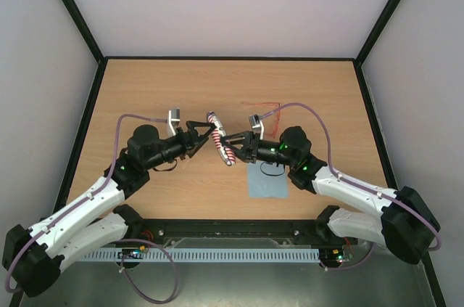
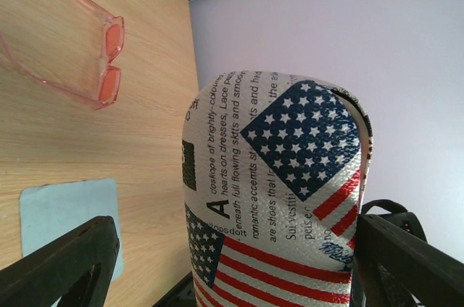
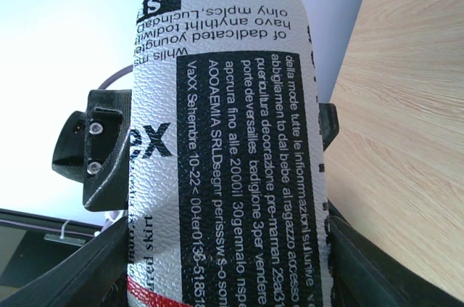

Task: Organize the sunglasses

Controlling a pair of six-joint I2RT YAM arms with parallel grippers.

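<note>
A glasses case (image 1: 221,143) with American flags and printed text is held above the table, standing long and tilted between the two arms. My right gripper (image 1: 228,144) is shut on its lower part, and in the right wrist view the case (image 3: 232,140) fills the space between the fingers. At the upper part of the case is my left gripper (image 1: 210,132), fingers part open. The left wrist view shows the case (image 2: 275,183) near its right finger (image 2: 391,256), with a gap toward the left finger. Pink-red sunglasses (image 2: 111,38) lie unfolded on the table, partly behind the right arm from above.
A light blue cloth (image 1: 267,187) lies flat on the wooden table (image 1: 159,82), near the front and under the right gripper. The left and back parts of the table are clear. Dark frame edges and white walls surround it.
</note>
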